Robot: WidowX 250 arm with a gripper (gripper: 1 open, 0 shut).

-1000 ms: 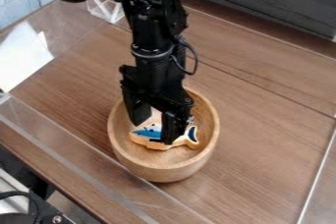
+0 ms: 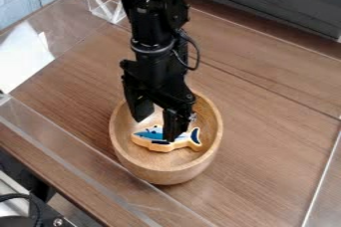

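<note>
A round wooden bowl (image 2: 173,167) stands on the table. In it lies a fish-shaped toy (image 2: 184,139) with blue, white, black and yellow-orange parts. My black gripper (image 2: 155,122) reaches down into the bowl from above, its fingers open over the toy and partly hiding it. Whether the fingertips touch the toy cannot be told.
The wooden table (image 2: 269,102) is clear to the right and left of the bowl. A white sheet (image 2: 19,54) and a clear plastic piece lie at the back left. A grey wall borders the back. A transparent strip runs along the front left edge.
Over the last second the gripper has shifted very slightly above the toy. The bowl and toy look the same.
</note>
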